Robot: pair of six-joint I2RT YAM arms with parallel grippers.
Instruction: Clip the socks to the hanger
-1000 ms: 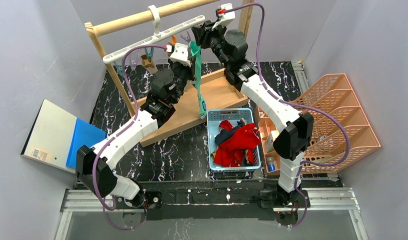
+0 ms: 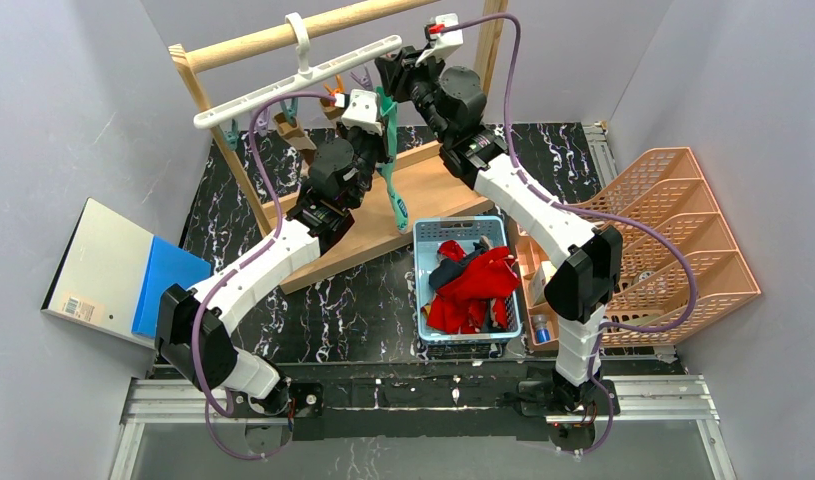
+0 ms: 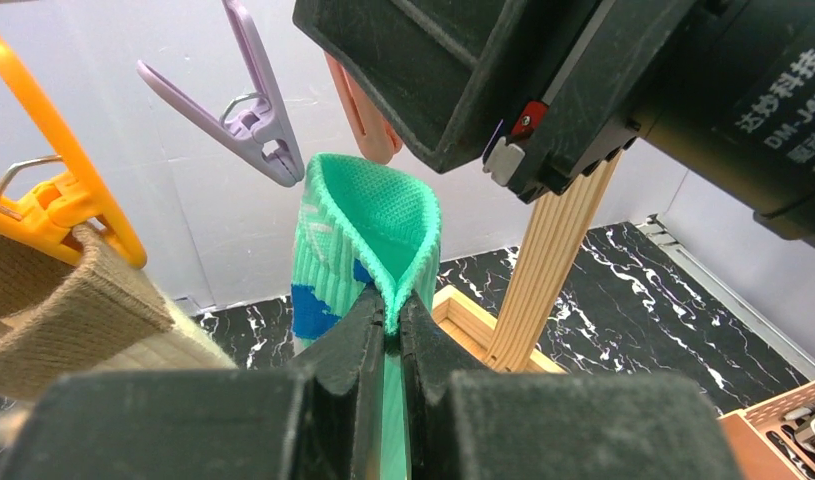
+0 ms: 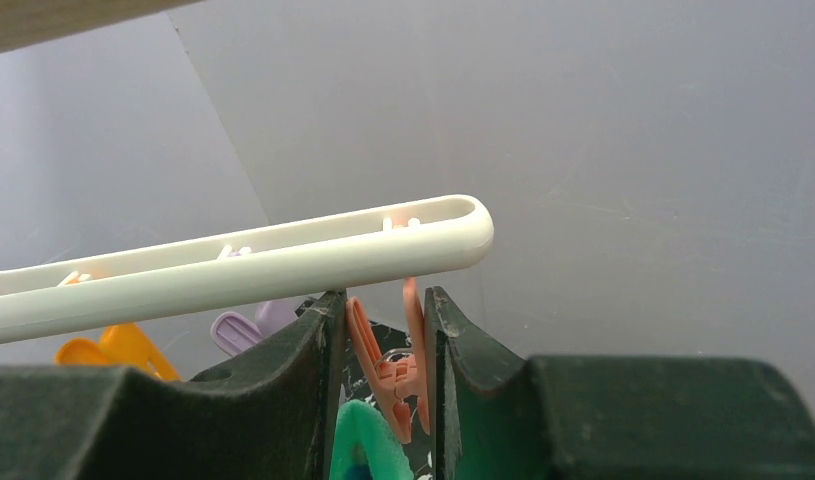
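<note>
A mint-green sock with blue patches (image 3: 323, 240) hangs from my left gripper, which is shut on its cuff. Just above, at the end of the white hanger (image 4: 233, 270), my right gripper is shut on the pink clip (image 4: 416, 370). The sock cuff is beneath that clip in the right wrist view. A purple clip (image 3: 263, 130) and an orange clip (image 3: 63, 215) hang along the hanger, with a brown sock (image 3: 83, 310) below the orange one.
A wooden frame (image 2: 213, 58) carries the hanger over a wooden base (image 2: 433, 200). A blue basket (image 2: 423, 320) of red and dark cloth sits at the front; an orange rack (image 2: 683, 155) is right, and a binder (image 2: 113, 270) left.
Over the last second the hanger and my right gripper have shifted slightly left, and the left gripper a little down.
</note>
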